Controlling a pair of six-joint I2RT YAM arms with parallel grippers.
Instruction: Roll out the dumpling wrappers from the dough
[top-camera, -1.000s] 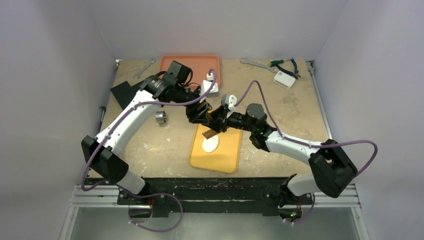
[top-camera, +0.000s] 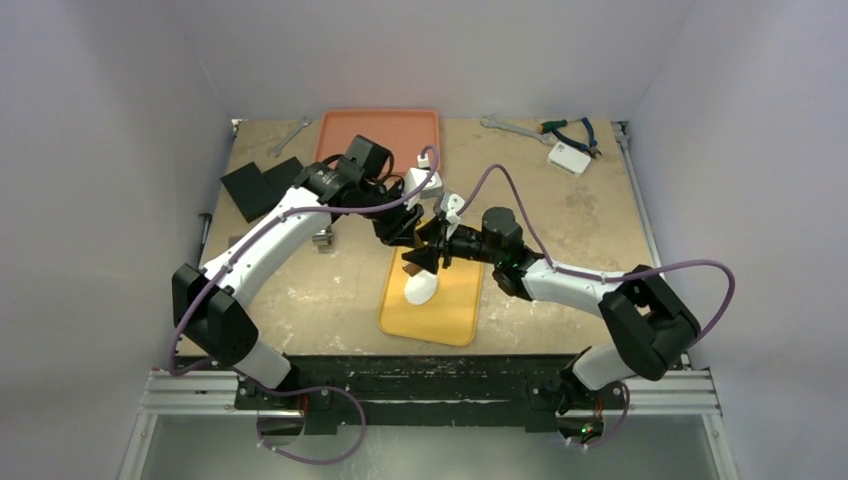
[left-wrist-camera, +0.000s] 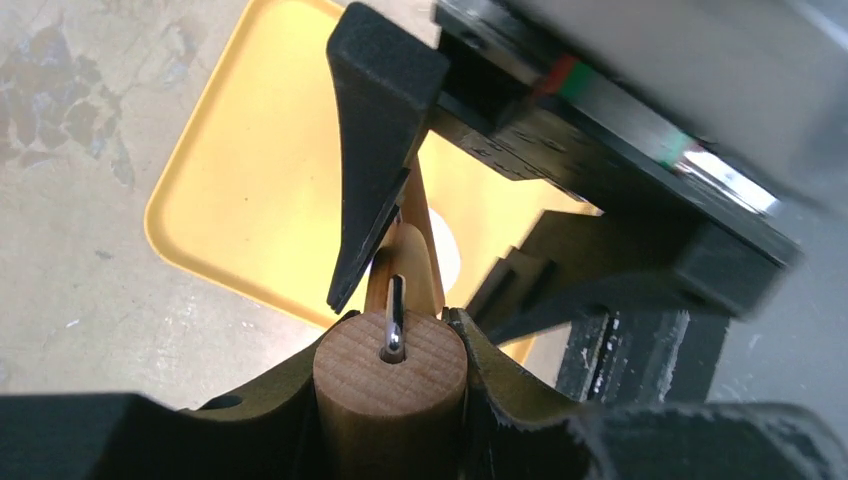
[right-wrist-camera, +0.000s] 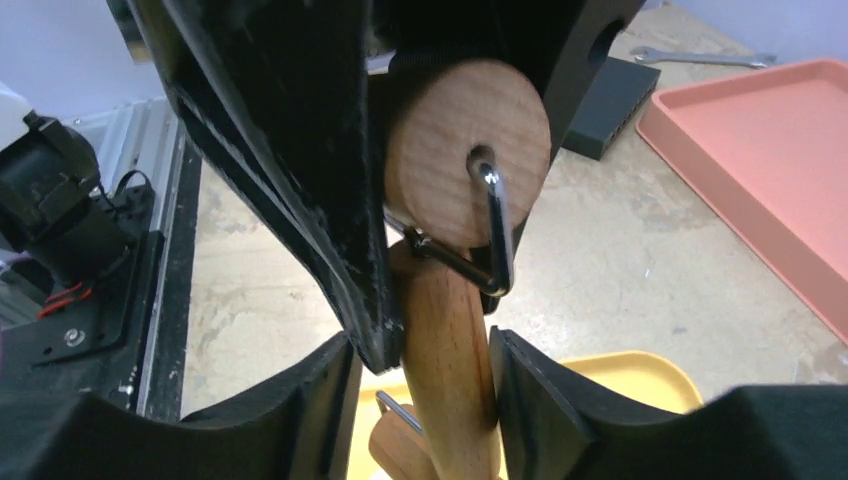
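Note:
A wooden roller (left-wrist-camera: 390, 400) with a bent metal rod and wooden handle (right-wrist-camera: 445, 370) is held above the yellow tray (top-camera: 430, 315). My left gripper (top-camera: 405, 235) is shut on the roller's wooden body. My right gripper (top-camera: 428, 250) is right beside it, its fingers part open around the roller, close to the left fingers. A round white dough piece (top-camera: 420, 290) lies on the tray below, partly hidden in the left wrist view.
A pink tray (top-camera: 380, 120) is at the back, dark plates (top-camera: 250, 190) and a metal cylinder (top-camera: 322, 238) to the left, wrenches and pliers (top-camera: 575, 135) at back right. The table's right side is largely clear.
My right arm has shifted a little toward the front and left, its gripper fingers looking more spread. My left arm has moved slightly toward the front.

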